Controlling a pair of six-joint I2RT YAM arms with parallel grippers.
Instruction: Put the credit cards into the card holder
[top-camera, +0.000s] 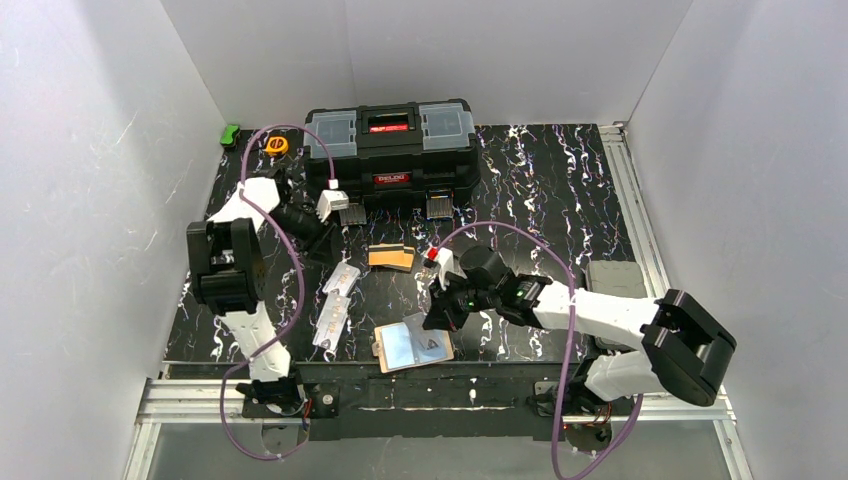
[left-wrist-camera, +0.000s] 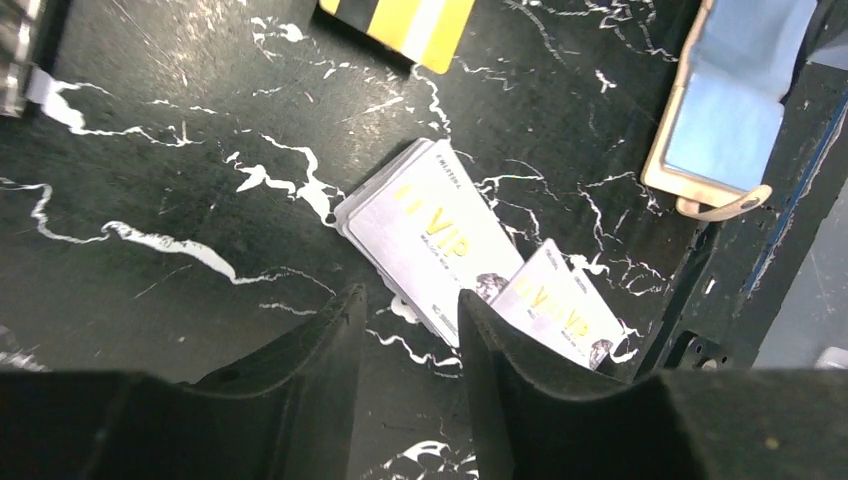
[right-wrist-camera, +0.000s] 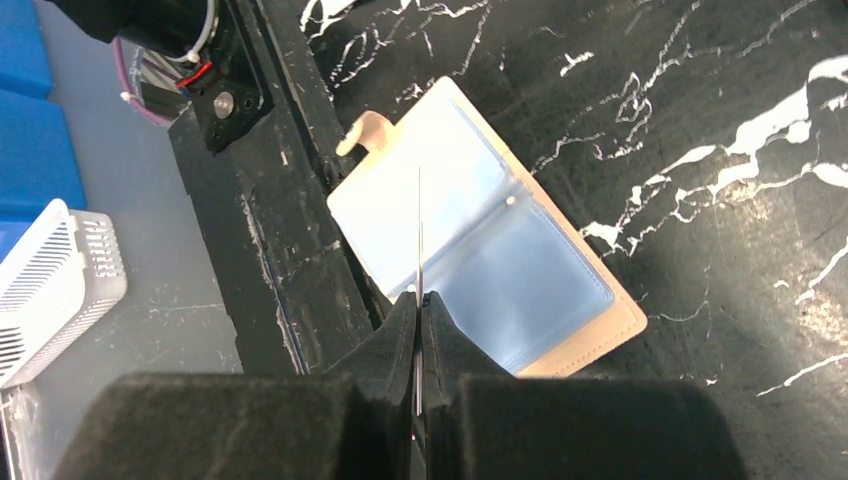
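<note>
My left gripper is partly open and empty, above a stack of white VIP cards (left-wrist-camera: 430, 225) with another card (left-wrist-camera: 550, 310) overlapping its end; in the top view these cards (top-camera: 338, 290) lie left of the open holder (top-camera: 398, 348). My right gripper is shut on a thin card (right-wrist-camera: 420, 230), seen edge-on, held over the pale blue and wooden holder (right-wrist-camera: 520, 290). Yellow cards (top-camera: 388, 255) lie in the middle of the table.
A black toolbox (top-camera: 390, 160) stands at the back with two metal latches on its front. An orange tape measure (top-camera: 276, 146) and a green item (top-camera: 230, 134) lie back left. A grey block (top-camera: 615, 278) is on the right.
</note>
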